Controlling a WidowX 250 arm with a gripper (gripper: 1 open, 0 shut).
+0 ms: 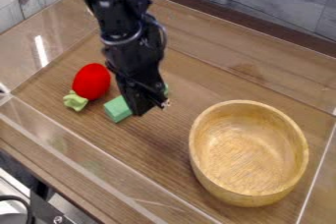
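My black gripper (pixel 147 98) hangs from the arm at centre, over a green block (pixel 118 109) that it partly covers; whether it touches the block cannot be told. It looks shut, with nothing clearly visible between its fingers. A red strawberry-like object (pixel 90 81) with a green top lies just left of it.
A large tan bowl (pixel 250 179) fills the right front of the wooden table (pixel 237 51). The back right of the tabletop is clear. A dark cable loop shows at the lower left corner.
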